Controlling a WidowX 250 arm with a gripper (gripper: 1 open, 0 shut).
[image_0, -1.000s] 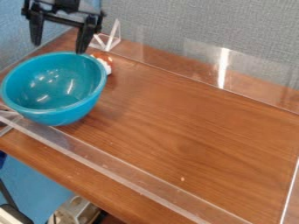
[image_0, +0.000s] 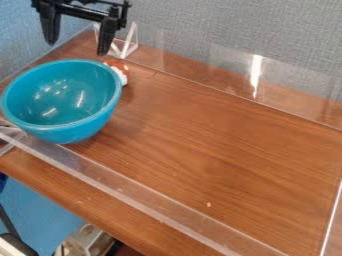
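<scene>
My gripper (image_0: 78, 32) hangs at the top left of the camera view, open, its two black fingers pointing down with nothing between them, above the back rim of an empty turquoise bowl (image_0: 62, 112). The bowl stands at the left of the wooden table. Just behind its right side sits a small white object with orange markings (image_0: 118, 72), partly hidden by the bowl.
Clear low walls edge the table, with a white bracket (image_0: 123, 46) at the back left. The middle and right of the table are free. A grey textured wall stands behind.
My gripper has risen from just over the bowl's back rim to higher in the frame. The bowl and the small object have not moved.
</scene>
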